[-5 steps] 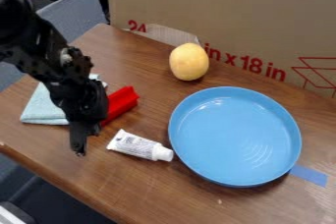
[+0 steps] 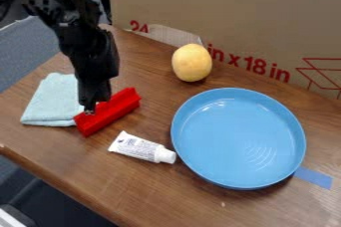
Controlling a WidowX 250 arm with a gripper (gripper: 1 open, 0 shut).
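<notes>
My black gripper (image 2: 94,100) hangs from the upper left, its fingertips down at a red ridged bar that lies diagonally on the wooden table. Whether the fingers are open or shut around it cannot be told. A folded pale blue cloth (image 2: 48,107) lies just left of the red object, partly behind it.
A blue plate (image 2: 237,136) takes up the right of the table. A white tube (image 2: 140,147) lies between it and the red object. A yellow oval object (image 2: 192,62) stands at the back, before a cardboard box (image 2: 226,12).
My gripper has moved back and up from in front of the red object to above its left end, uncovering more of it.
</notes>
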